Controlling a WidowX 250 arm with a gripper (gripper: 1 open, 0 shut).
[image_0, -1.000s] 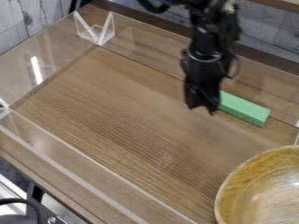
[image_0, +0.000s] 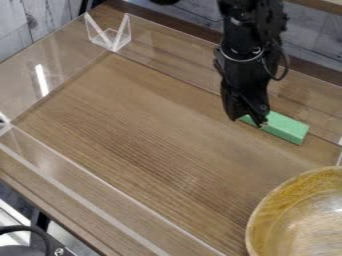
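Observation:
The black gripper (image_0: 242, 110) hangs over the right middle of the wooden table, its tip pointing down at the left part of a flat green block (image_0: 283, 127). It looks shut, with nothing visible between its fingers. The gripper hides part of the block's left end; whether it touches the block cannot be told.
A large round yellow bowl (image_0: 297, 215) sits at the bottom right. A clear plastic bracket (image_0: 110, 32) stands at the back left. Clear plastic ledges and walls border the table; the middle and left are clear.
The gripper has shifted slightly up and rightward in the view compared with earlier, and now looks sharper. The green block appears unmoved.

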